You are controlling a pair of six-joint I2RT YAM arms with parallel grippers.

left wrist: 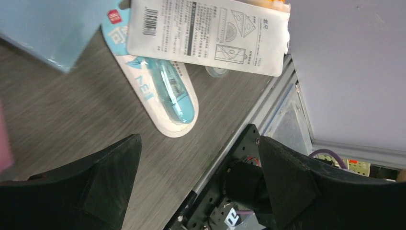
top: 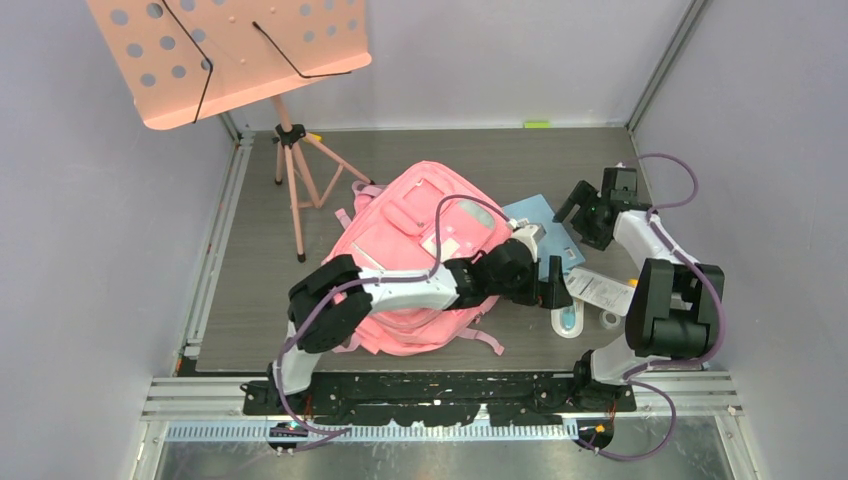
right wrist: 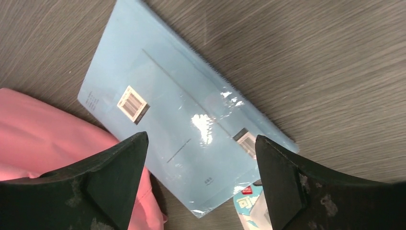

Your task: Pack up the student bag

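The pink backpack (top: 400,235) lies flat under my left arm, and its edge (right wrist: 52,134) shows in the right wrist view. Beside it rests a pale blue book (right wrist: 167,110) in clear film. My right gripper hovers open over that book, its fingers empty. A white ruler pack (left wrist: 210,36) overlaps the upper end of a blue item in blister packaging (left wrist: 167,91). My left gripper is open above the floor by the blister pack's lower end, with nothing between its fingers. Part of the book's corner (left wrist: 62,33) reaches into the left wrist view.
A roll of clear tape (top: 610,320) lies by the ruler pack, and something orange (left wrist: 273,5) peeks out behind it. The pink music stand (top: 290,140) occupies the back left. Bare floor (top: 500,150) stretches along the back.
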